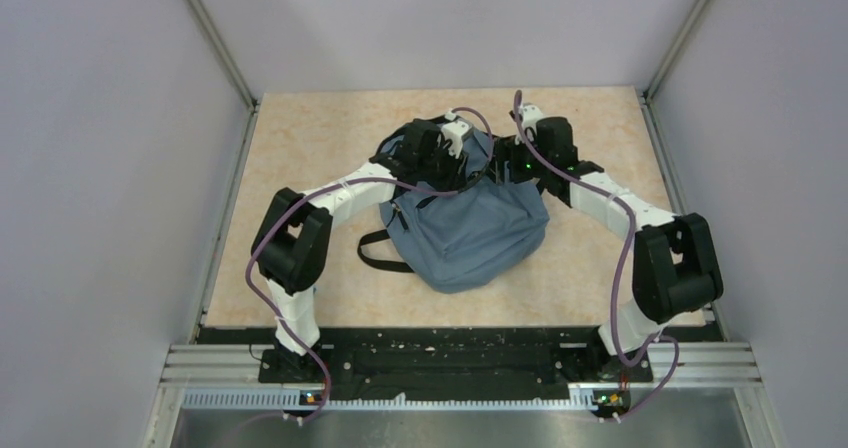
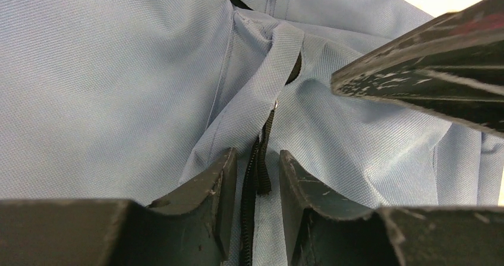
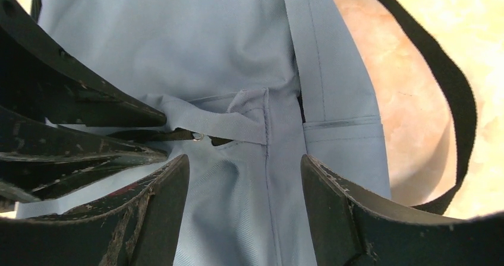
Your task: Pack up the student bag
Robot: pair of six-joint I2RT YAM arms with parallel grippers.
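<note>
The grey-blue bag [image 1: 480,233] lies in the middle of the table, its fabric creased. In the left wrist view, a black zipper pull [image 2: 262,174] sits between the parted fingertips of my left gripper, with a gap on either side. A dark finger of the right gripper enters that view from the upper right. My right gripper stands open above the bag, only fabric visible beneath its gap. In the right wrist view, the left gripper's dark fingers [image 3: 119,108] straddle the dark zipper line beside a fabric flap [image 3: 220,120]. The bag's inside is hidden.
A black strap [image 1: 380,258] loops out at the bag's left onto the table [image 1: 600,278]. Both grippers are close together over the bag's upper part. Bare table lies on both sides. A small blue thing [image 1: 315,289] barely shows by the left arm's base.
</note>
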